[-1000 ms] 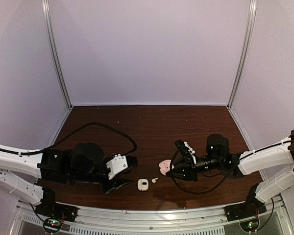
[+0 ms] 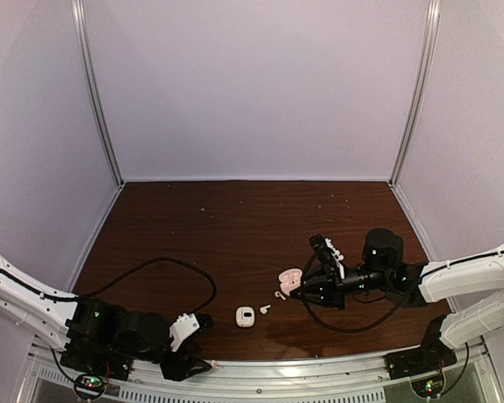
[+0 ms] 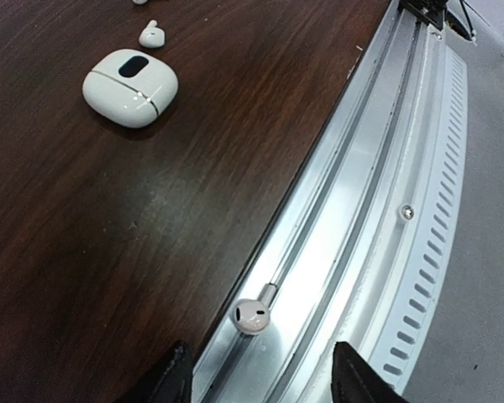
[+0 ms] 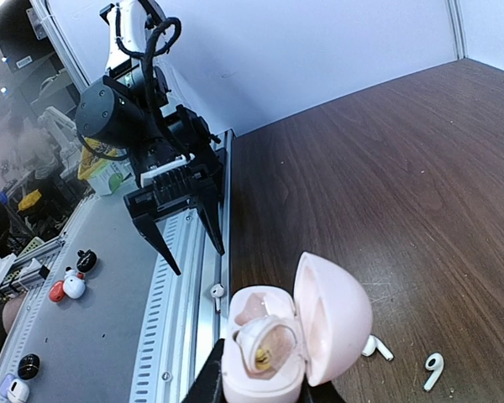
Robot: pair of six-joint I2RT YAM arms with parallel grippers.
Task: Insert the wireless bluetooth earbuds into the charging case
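Note:
A white earbud [image 3: 252, 316] lies on the metal rail along the table's front edge, its stem along the groove. Just short of it, my left gripper stands open over the rail, its fingers apart and empty. My right gripper [image 2: 300, 294] is shut on the pink charging case [image 4: 265, 382], whose lid stands open. Inside that case a rounded pale piece with a gold spot shows; whether it is an earbud I cannot tell. Two more white earbuds lie on the table, one [image 4: 375, 347] nearer the pink case and another [image 4: 434, 369] farther left.
A closed white case [image 3: 130, 88] rests on the dark table [image 2: 176, 227], close to a loose earbud. Several small earbud cases sit on the grey surface [image 4: 109, 336] outside the rail. Most of the table's far half is bare.
My left gripper has come down from above the table to the front rail, and slightly left in the top view. The right arm moved slightly right with the pink case. The rail earbud lies still.

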